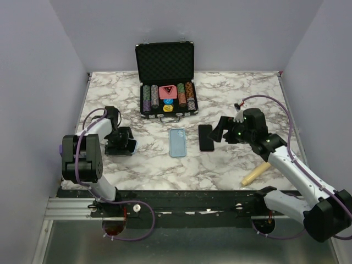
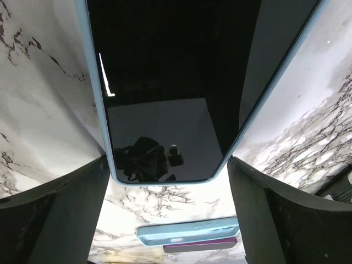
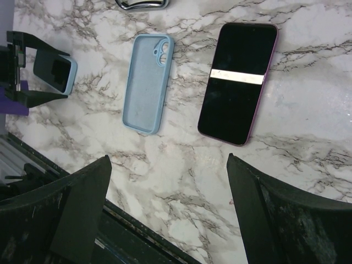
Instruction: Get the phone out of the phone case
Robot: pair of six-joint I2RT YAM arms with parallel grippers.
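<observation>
A dark phone [image 2: 165, 71] sits inside a light blue case, its frame showing all round the screen in the left wrist view. My left gripper is open, with its fingers on either side of the phone's near end; whether they touch the case I cannot tell. From above, the cased phone [image 1: 131, 146] lies at the left of the table, partly hidden by that gripper. Over the right half of the table hangs my right gripper, open and empty.
An empty light blue case [image 1: 177, 143] lies mid-table, with a bare black phone [image 1: 206, 138] to its right. Behind them stands an open poker-chip case [image 1: 165, 63]. A yellow cylinder [image 1: 256, 174] lies front right. Marble is clear around these.
</observation>
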